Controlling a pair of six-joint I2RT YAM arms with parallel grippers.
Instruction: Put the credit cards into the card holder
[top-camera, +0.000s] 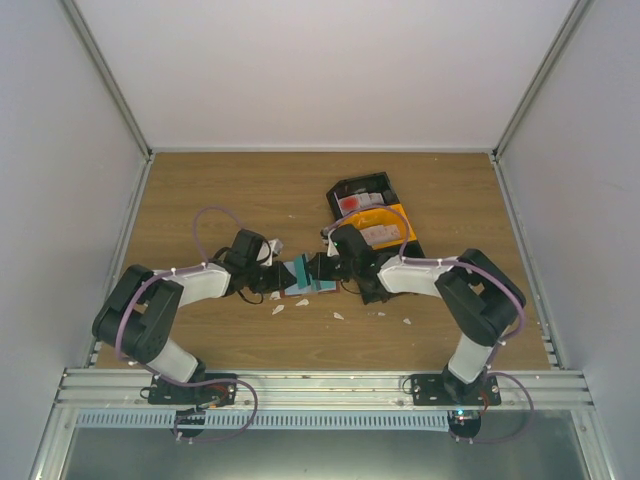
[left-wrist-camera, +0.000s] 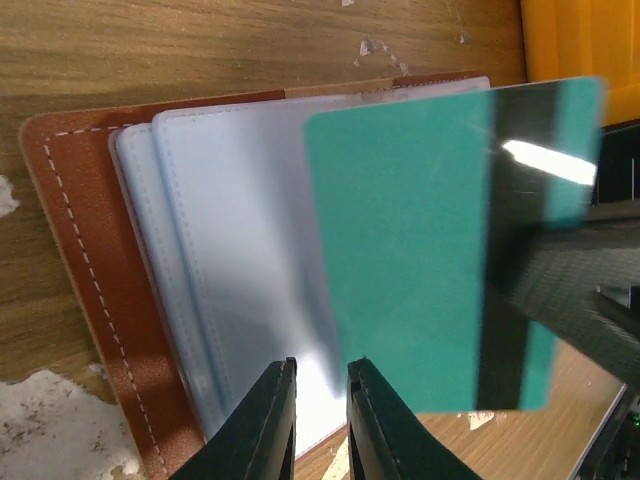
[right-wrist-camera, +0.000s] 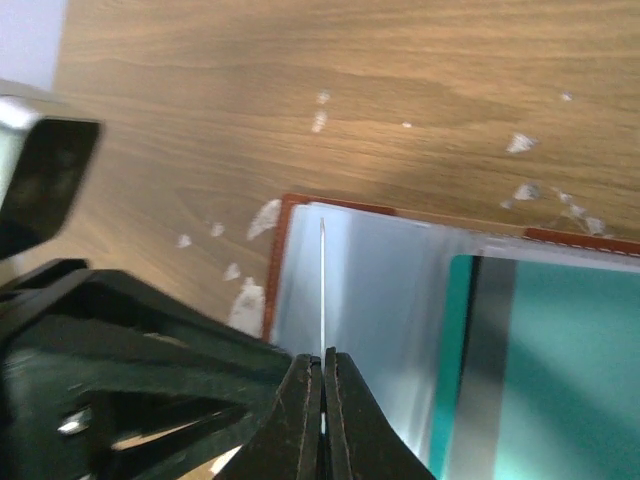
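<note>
The card holder, brown with white sleeves (left-wrist-camera: 230, 270), lies open on the table between the grippers. A teal card with a black stripe (left-wrist-camera: 410, 240) shows on its right side in the left wrist view, and teal also fills the right of the right wrist view (right-wrist-camera: 560, 370). My left gripper is at the white sleeve beside the card, shut; what is between its fingers cannot be made out. My right gripper is shut over the white sleeve, with a thin pale upright line just above its tips.
Black and orange boxes (top-camera: 362, 185) with cards stand at the back right, close to the right arm. Pale scraps or worn patches dot the wood around the holder. The back left of the table (top-camera: 220, 185) is clear.
</note>
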